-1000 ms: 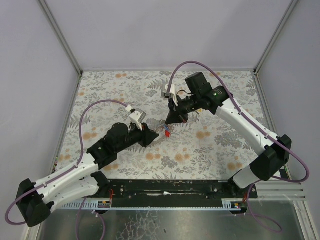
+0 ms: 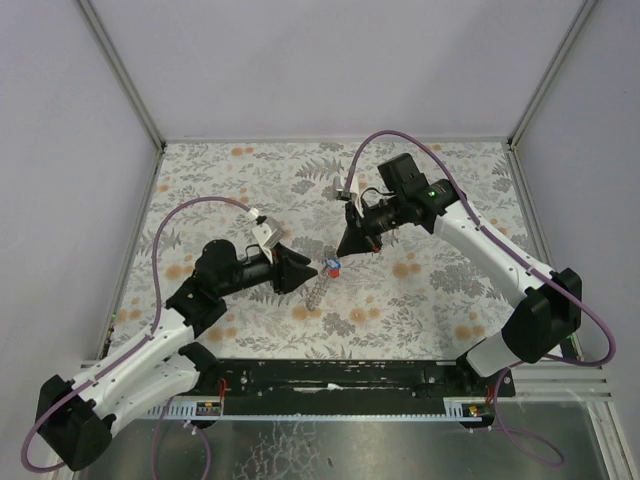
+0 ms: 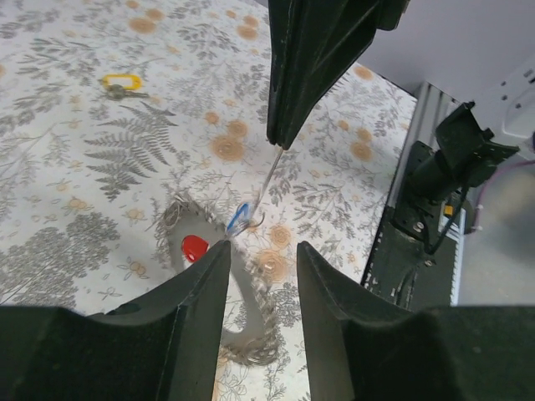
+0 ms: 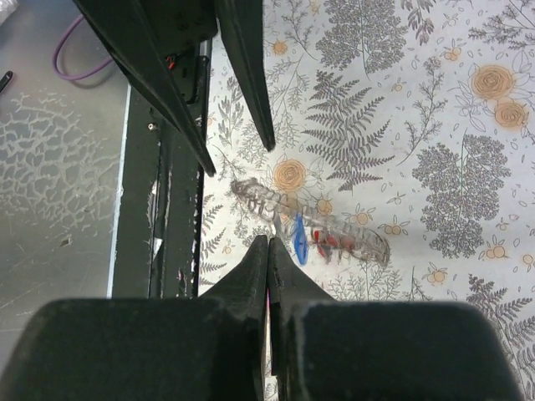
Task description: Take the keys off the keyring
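Observation:
My right gripper is shut on the thin silvery end of a blue-headed key, which hangs below the fingertips. A grey, fuzzy keyring piece hangs from the key's head, with a red key head beside the blue one. The ring itself is too small to make out. Open and empty, my left gripper has its fingers apart, just left of the hanging bunch in the top view. On the table lies a yellow-headed key, apart from the bunch.
The patterned table mat is mostly bare around the grippers. A dark rail runs along the front edge. Purple cables loop beside both arms.
The left gripper has drawn back slightly left, its fingers apart. The right gripper shifted a little right and down. The grey piece has swung to hang lower between them.

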